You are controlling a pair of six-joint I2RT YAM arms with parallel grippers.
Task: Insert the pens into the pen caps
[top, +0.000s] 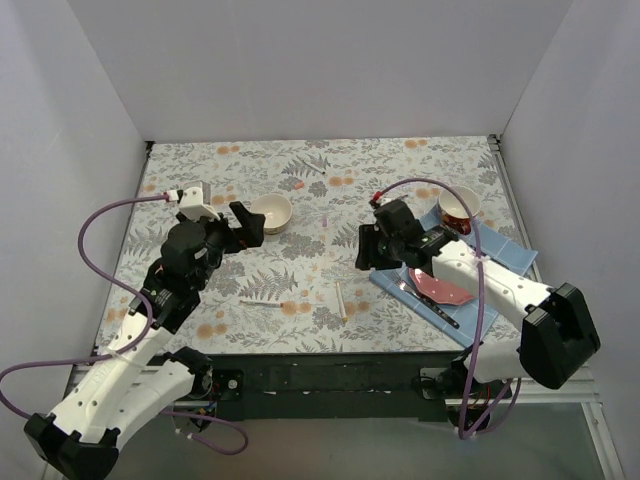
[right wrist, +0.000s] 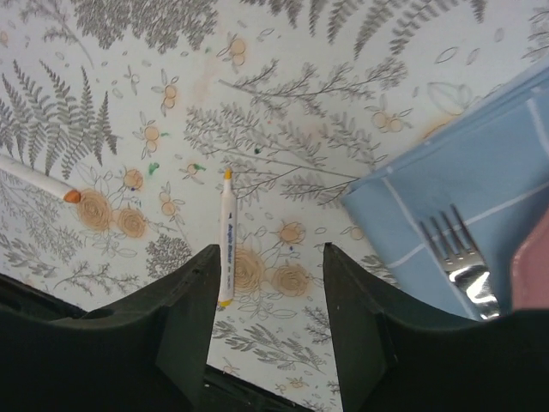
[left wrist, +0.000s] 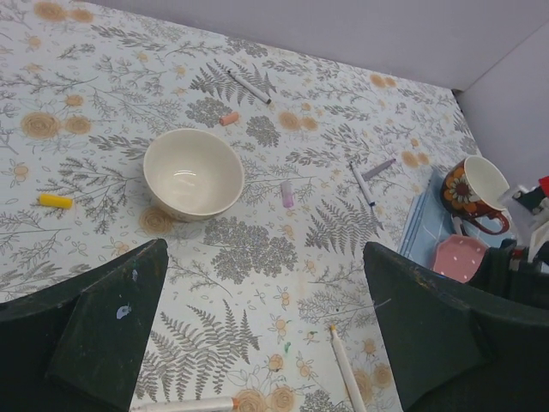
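A white pen with a yellow tip lies on the table ahead of my right gripper, whose fingers stand part open with nothing between them. Left of it lies an orange-tipped white pen. Farther back are a grey-white pen and a slim white pen. Loose caps lie about: yellow, orange, pink and grey-purple. My left gripper is open and empty above the left side of the table.
A white bowl stands back left. On the right, a blue cloth carries a pink plate, a fork, a dark-handled knife and a patterned mug. Open floral tabletop lies front centre.
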